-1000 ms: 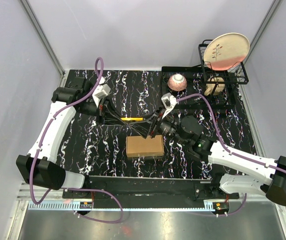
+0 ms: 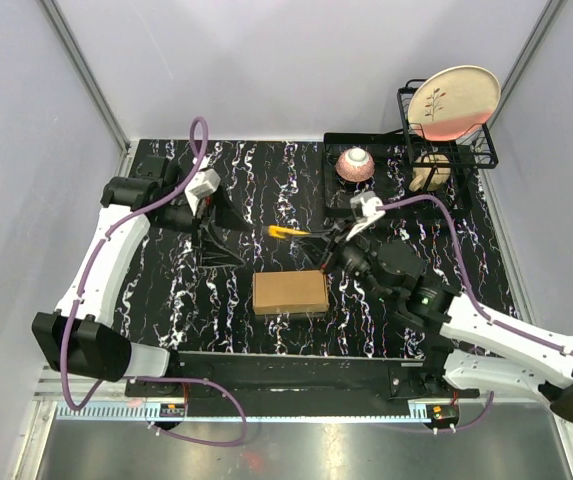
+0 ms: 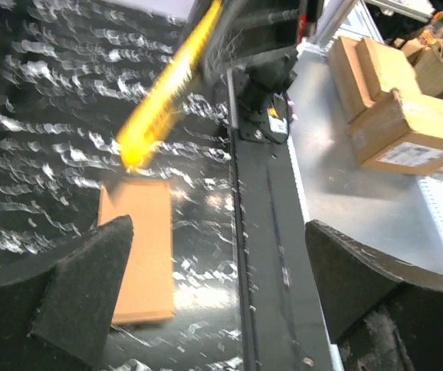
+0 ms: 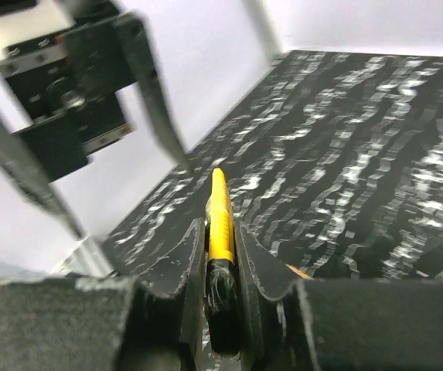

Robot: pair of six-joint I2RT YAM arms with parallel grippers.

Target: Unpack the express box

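A closed brown cardboard box [image 2: 290, 292] lies flat on the dark marbled table, also visible in the left wrist view as a tan box [image 3: 145, 251]. A yellow and black cutter-like tool [image 4: 221, 220] is pinched between the fingers of my right gripper. Its yellow end points left, above the table and behind the box in the top view. My left gripper [image 2: 236, 238] is open, fingers spread wide, left of the tool and apart from it. Nothing sits between the left fingers.
At the back right, a black rack [image 2: 391, 190] holds a pink bowl [image 2: 355, 165], a cup [image 2: 429, 171] and a plate [image 2: 456, 100]. Bare table surrounds the box. Beyond the front edge, other cartons [image 3: 414, 124] show in the left wrist view.
About a second ago the left gripper was at the tool's yellow end. Now its fingers have opened, and the right gripper has drawn back to the right with the tool.
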